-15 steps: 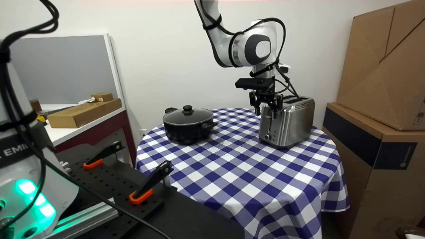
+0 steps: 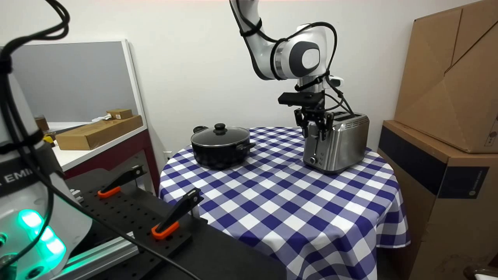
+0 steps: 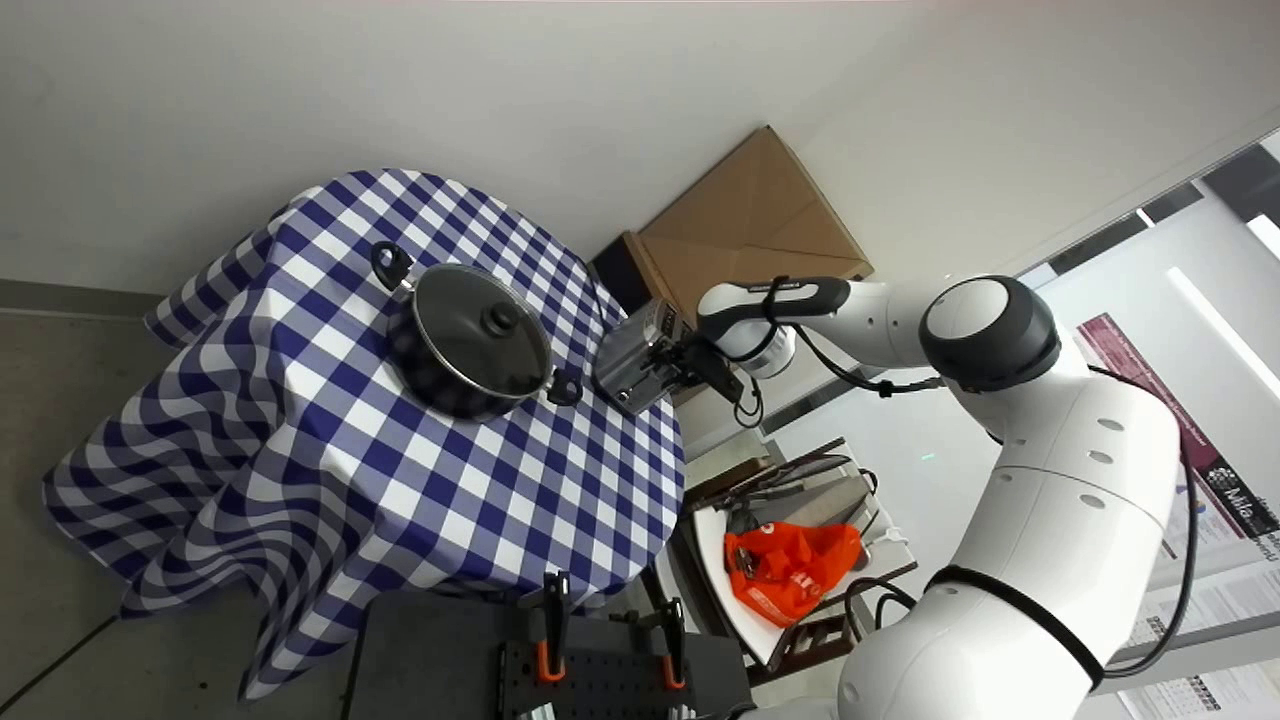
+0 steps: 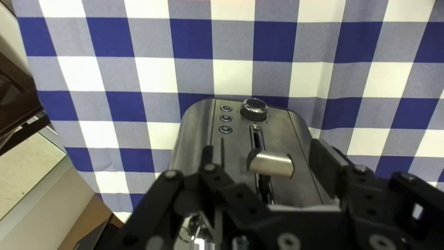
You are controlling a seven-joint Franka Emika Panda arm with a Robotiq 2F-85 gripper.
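A silver toaster [image 2: 344, 142] stands upright on the right part of the table. In the wrist view its front panel shows a lever [image 4: 271, 164] near the top of a vertical slot, a round knob [image 4: 254, 109] and several small buttons [image 4: 225, 118]. My gripper is open, its fingers spread to either side of the lever with a gap on both sides. The exterior view places the gripper at the toaster's front face, pointing down. Whether any finger touches the toaster cannot be told.
A black lidded pot [image 2: 220, 147] sits to the left on the checkered tablecloth [image 2: 275, 205]. Large cardboard boxes [image 2: 439, 186] rise close behind the table's right edge. The front and middle of the table are clear.
The arm and gripper have shifted slightly right and a little lower, closer to the toaster's front. The toaster and pot have not moved.
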